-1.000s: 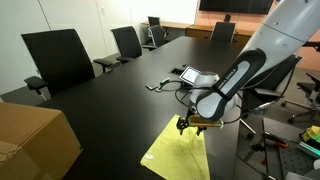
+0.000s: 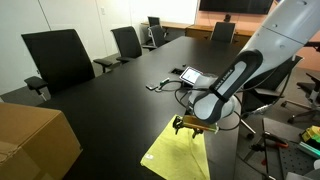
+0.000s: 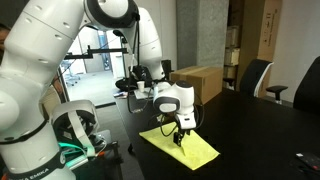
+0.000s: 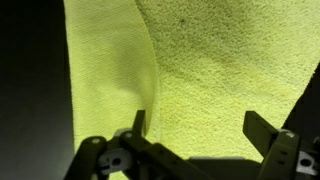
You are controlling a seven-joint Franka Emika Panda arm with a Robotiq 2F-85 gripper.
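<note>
A yellow cloth (image 2: 172,160) lies spread on the dark table, also seen in exterior view 2 as a yellow patch (image 3: 197,154) under the arm. In the wrist view the cloth (image 4: 215,60) fills most of the picture, and a curved crease or fold line runs down it left of centre. Close above the cloth, my gripper points down with its fingers wide apart. It stands open, with no cloth raised between the fingers. Whether the fingertips touch the cloth is hard to tell.
A cardboard box (image 2: 35,125) stands at the table's left end. Farther back on the table lie a light-coloured device (image 2: 190,75) and small dark items. Office chairs (image 2: 60,58) line the far side. Much of the dark tabletop (image 3: 245,125) is bare.
In exterior view 1 my gripper sits slightly farther left over the cloth, and it is turned a little compared with before. The cloth looks the same.
</note>
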